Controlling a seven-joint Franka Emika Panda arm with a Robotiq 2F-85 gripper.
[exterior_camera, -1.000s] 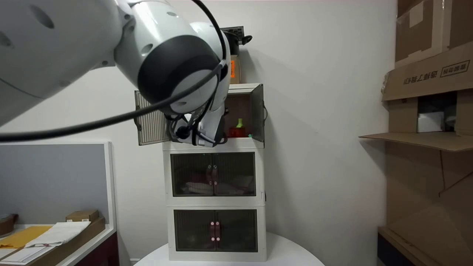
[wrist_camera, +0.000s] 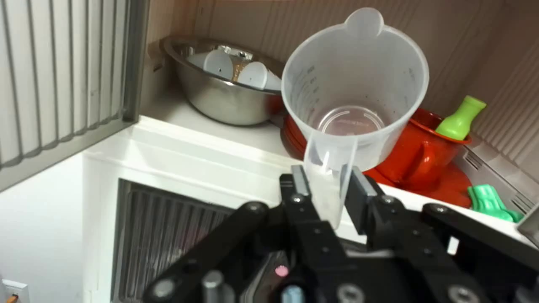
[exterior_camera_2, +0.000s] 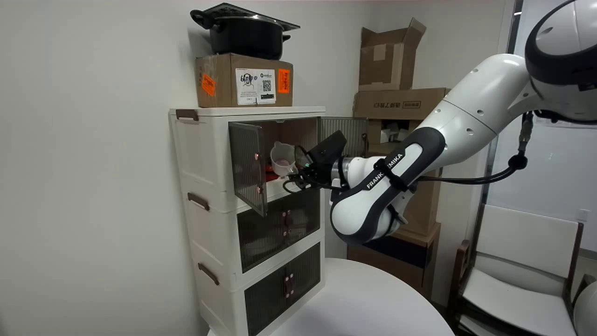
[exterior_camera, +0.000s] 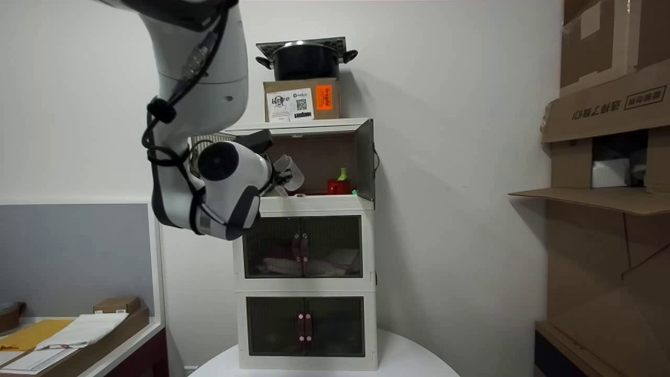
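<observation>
A clear plastic measuring cup (wrist_camera: 353, 81) hangs tilted at the mouth of the top compartment, its open rim turned toward the wrist camera. My gripper is shut on the cup's handle (wrist_camera: 328, 176), which stands between the two fingers. In exterior view 2 the cup (exterior_camera_2: 283, 157) shows in front of the open compartment, with the gripper (exterior_camera_2: 305, 171) to its right. From exterior view 1 the cup (exterior_camera: 290, 173) appears just beyond the gripper, partly hidden by the wrist.
Inside the compartment are a steel bowl (wrist_camera: 227, 101) with white items, a red mug (wrist_camera: 422, 156) holding a green object (wrist_camera: 462, 118), and a teal piece (wrist_camera: 490, 199). Open doors (exterior_camera_2: 249, 168) flank the opening. A black pot (exterior_camera: 305, 61) stands on a cardboard box on top of the cabinet (exterior_camera: 308, 204).
The arm has swung away from the front of the camera and changed pose; the cup in the gripper is now visible at the compartment, as is the pot above. The red mug looks slightly shifted right.
</observation>
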